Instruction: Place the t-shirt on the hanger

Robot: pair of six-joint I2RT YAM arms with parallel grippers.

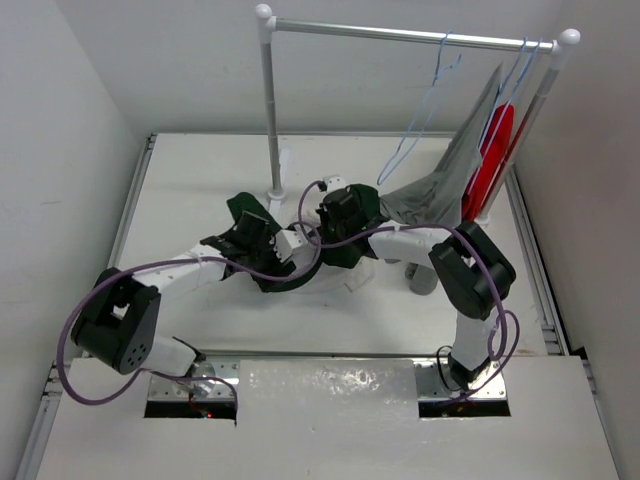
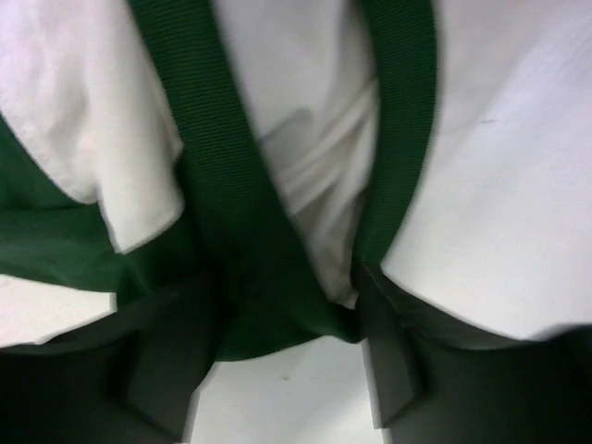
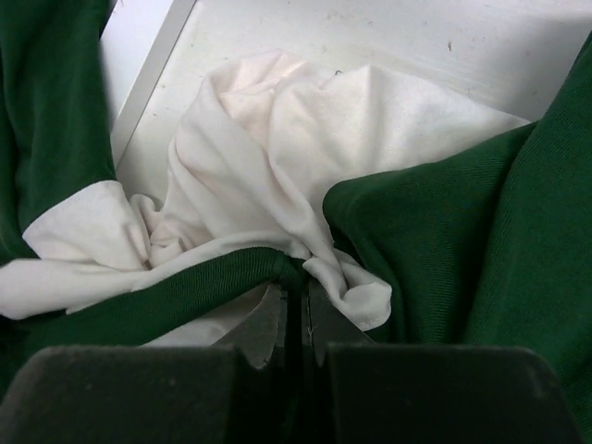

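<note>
A crumpled green and white t-shirt (image 1: 355, 260) lies on the white table between both arms. In the left wrist view, my left gripper is open low over a green band (image 2: 227, 185) and white fabric, its fingers blurred at the bottom edge. My right gripper is shut on a green band of the shirt, with white folds around its fingertips. Blue hangers (image 1: 420, 110) hang from the metal rail (image 1: 370, 32) above and to the right.
A grey cloth (image 1: 440, 175) and a red cloth (image 1: 490, 160) hang at the rack's right end. The rack post (image 1: 272, 150) stands just behind the shirt. Bare table (image 1: 180, 175) is clear at the left and back.
</note>
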